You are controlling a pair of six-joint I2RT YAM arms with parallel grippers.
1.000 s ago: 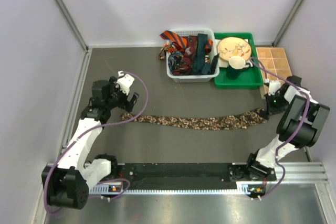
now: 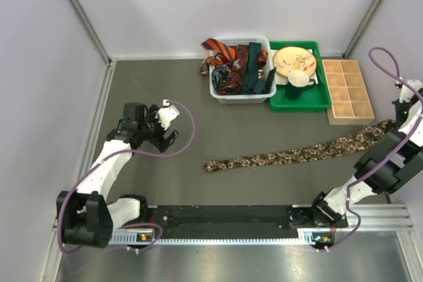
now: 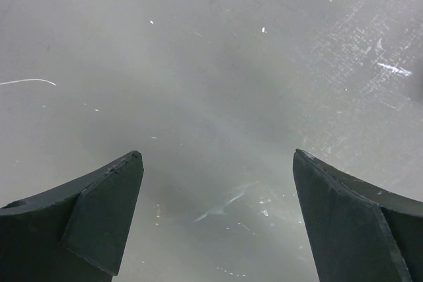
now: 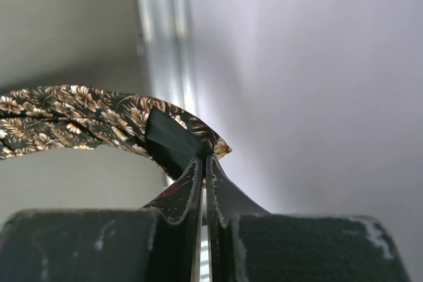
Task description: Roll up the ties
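A dark tie with a brown floral pattern (image 2: 291,156) stretches across the right part of the table, its narrow tip lying free near the middle. Its wide end is lifted at the right edge, where my right gripper is shut on it; a black patch of its underside (image 4: 173,138) shows just above the fingertips. Over bare table at the left, my left gripper stands open, with nothing between its fingers. More ties, striped, dark and patterned, lie heaped in a white basket (image 2: 241,99) at the back.
Beside the basket is a green tray (image 2: 306,105) with a mug (image 2: 299,84) and a round patterned plate (image 2: 295,61). An empty wooden divided box (image 2: 348,121) sits close to the right wall. The left table is clear.
My right gripper has travelled right to the wall, drawing the tie along; the tie's free tip has slid from beside the left gripper towards the middle. The left arm has shifted slightly right.
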